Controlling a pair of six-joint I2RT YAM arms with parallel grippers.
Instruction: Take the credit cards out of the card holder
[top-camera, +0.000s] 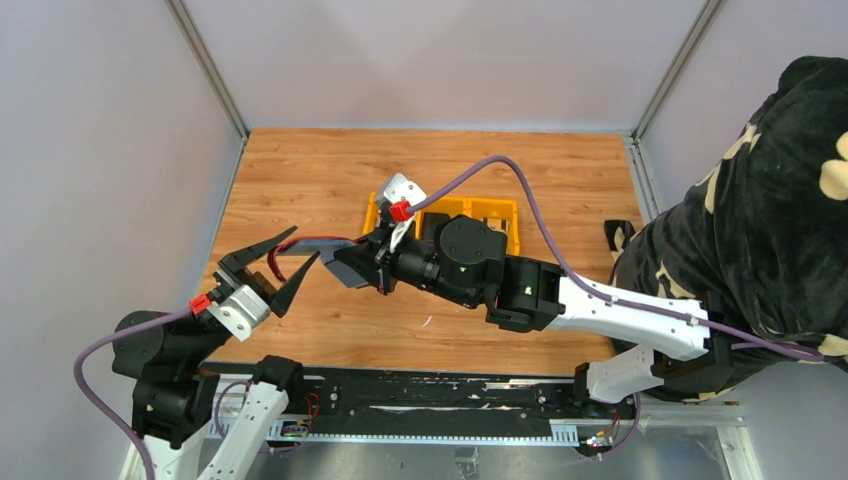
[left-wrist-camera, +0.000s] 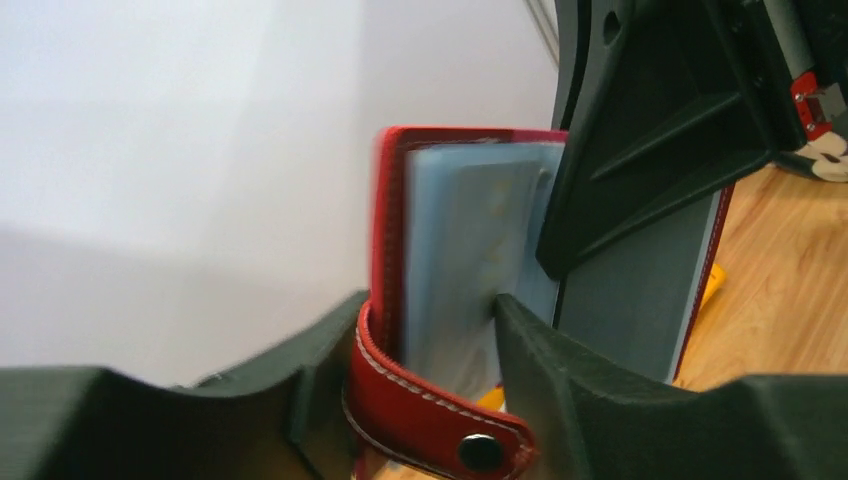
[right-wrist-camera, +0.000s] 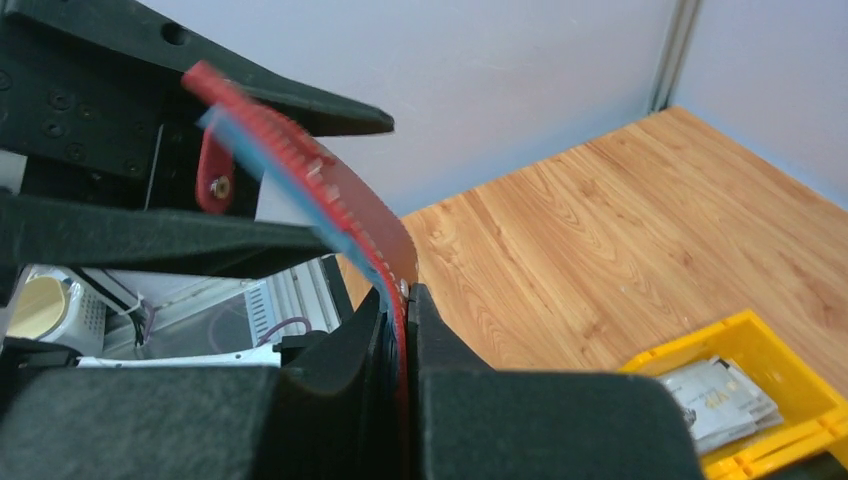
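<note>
The red card holder (top-camera: 305, 243), with pale blue-grey sleeves inside (left-wrist-camera: 470, 240), hangs from my right gripper (top-camera: 370, 262), which is shut on it. In the right wrist view its red cover (right-wrist-camera: 365, 205) rises from between those fingers. My left gripper (top-camera: 305, 243) has its fingers apart, one on either side of the holder's free end, with the red snap strap (left-wrist-camera: 430, 410) close between them in the left wrist view. Whether those fingers touch the holder is unclear. Individual cards cannot be told apart.
Behind the right gripper a yellow divided tray (top-camera: 500, 220) stands on the wooden table (top-camera: 540, 170), with some flat pale packs (right-wrist-camera: 715, 400) in it. A dark patterned fabric mass (top-camera: 730, 250) fills the right side. The table's front is clear.
</note>
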